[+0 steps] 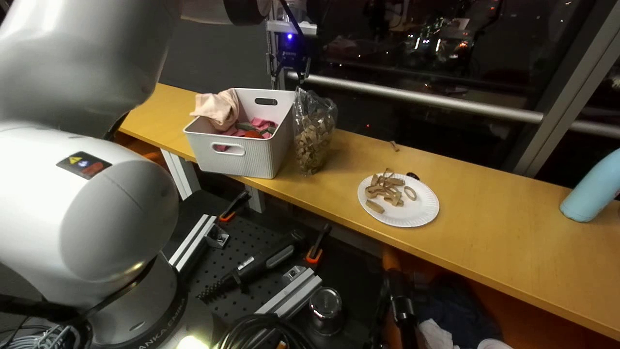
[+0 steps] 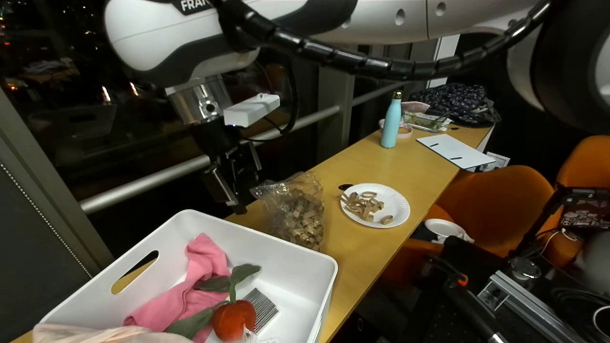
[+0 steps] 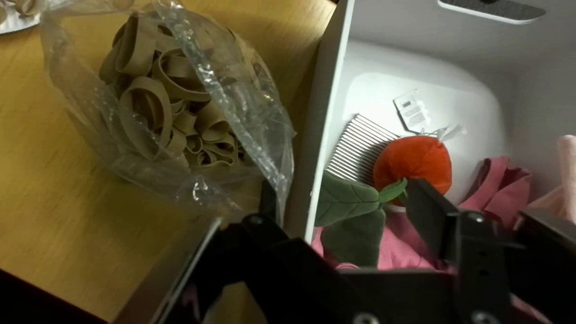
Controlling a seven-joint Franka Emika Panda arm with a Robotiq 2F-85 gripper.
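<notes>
A clear plastic bag full of tan loops stands on the wooden table, close against the white bin. My gripper hangs at the far side of the bag and bin, its fingers apart. In the wrist view the bin's wall runs between the two fingers of the gripper; the left one is by the bag's crumpled edge, the other over the bin's inside. Nothing shows gripped between them. Inside the bin lie an orange plush fruit with green leaves and a pink cloth.
A white paper plate with several tan loops sits farther along the table. Beyond it stands a light blue bottle. A metal rail runs behind the table. Bare tabletop lies between plate and bottle.
</notes>
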